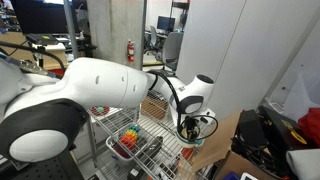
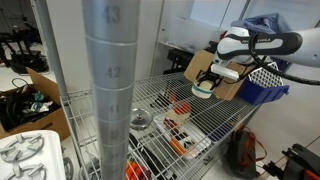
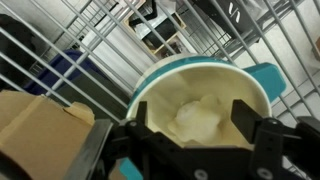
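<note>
A teal bowl [image 3: 262,78] with a cream inside lies under my gripper in the wrist view, with a pale lump in its bottom. My fingers [image 3: 139,114] stand wide apart over the bowl, nothing held between them. In exterior view 2 the bowl [image 2: 203,91] shows just below the gripper [image 2: 208,79], near the right end of the wire rack. Whether the fingertips touch the bowl I cannot tell. From exterior view 1 the gripper [image 1: 188,132] points down and partly hides the bowl.
The wire rack [image 2: 160,92] carries a metal lid [image 2: 141,118], a red-and-white item [image 2: 180,112] and a container of colourful things [image 1: 129,138]. Cardboard [image 1: 212,145] stands close beside the gripper. Behind it rises a pale panel [image 1: 232,50].
</note>
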